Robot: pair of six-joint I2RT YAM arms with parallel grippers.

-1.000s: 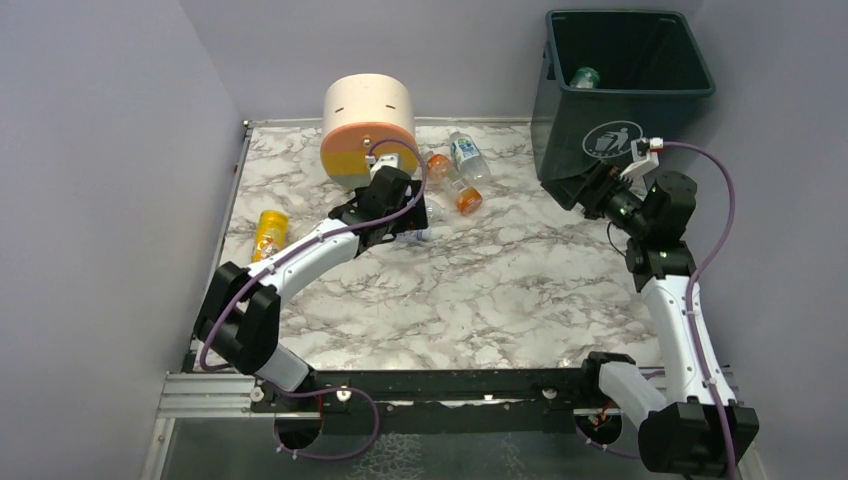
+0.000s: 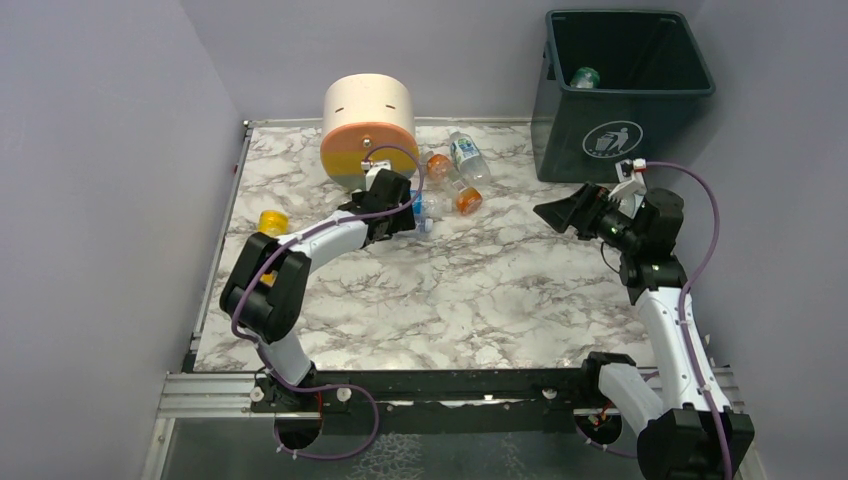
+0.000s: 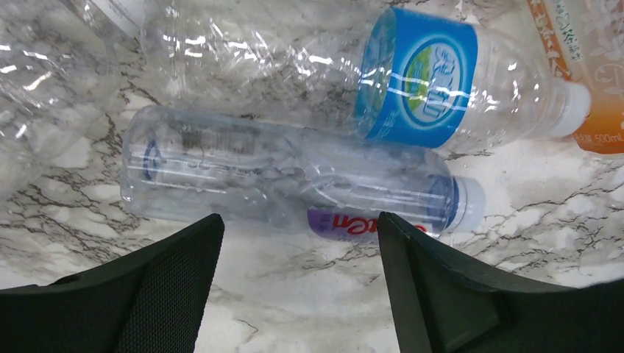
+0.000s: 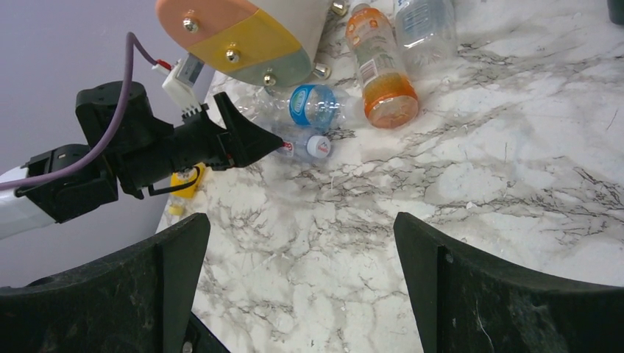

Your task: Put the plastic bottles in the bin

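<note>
Several plastic bottles lie among the left arm's reach: a clear bottle with purple label (image 3: 279, 176), a blue-labelled bottle (image 3: 412, 73), an orange-labelled bottle (image 4: 390, 103) and a clear bottle (image 2: 470, 160). My left gripper hangs just over the purple-labelled bottle, its fingers part open at its near side, nothing gripped. My right gripper stands open and empty above the table's right side. The green bin (image 2: 640, 135) stands at the back right with a bottle inside.
A cream cylinder with orange front (image 2: 366, 100) sits at the back left. A yellow object (image 2: 272, 222) lies by the left arm. The front and middle of the marble table (image 2: 450, 300) are clear.
Over the last second my left arm has shifted slightly at the bottles, its elbow moving forward and right. My right gripper has moved a little toward the front left, away from the bin.
</note>
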